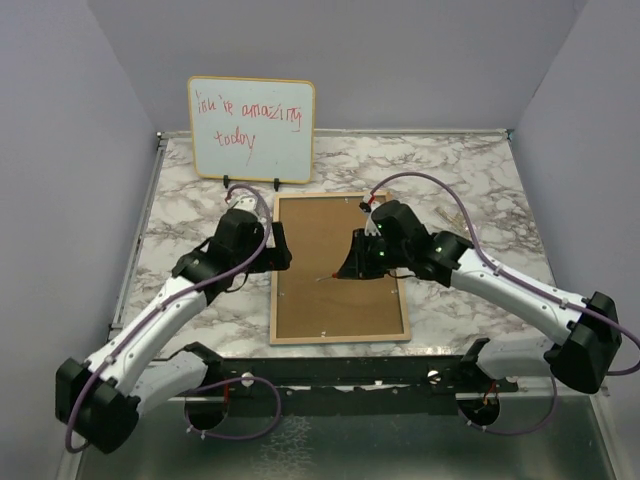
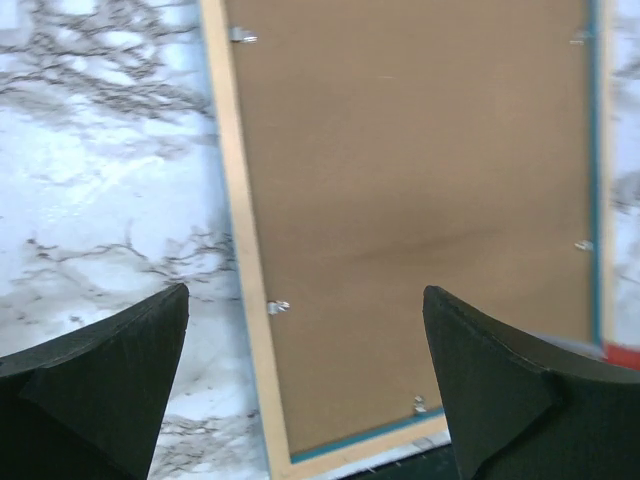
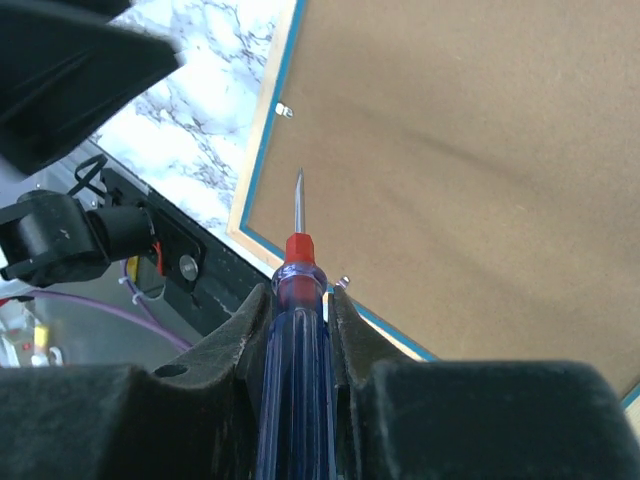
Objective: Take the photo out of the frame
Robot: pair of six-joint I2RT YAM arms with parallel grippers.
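The photo frame lies back side up, its light wooden rim (image 1: pixel 273 300) around a brown backing board (image 1: pixel 330 225). Small metal clips sit along the board's edges. My left gripper is open above the frame's left rim, nothing between its fingers. My right gripper is shut on a screwdriver (image 3: pixel 299 248) with a clear bluish handle, red collar and thin metal shaft. The screwdriver points left over the board; whether its tip touches cannot be told. Any photo is hidden beneath the board.
Behind the frame stands a whiteboard (image 1: pixel 252 130) with red writing. Marble tabletop (image 1: pixel 470 190) is clear on the right and at the far left. The table's dark front edge (image 1: pixel 330 372) runs close below the frame. Grey walls enclose both sides.
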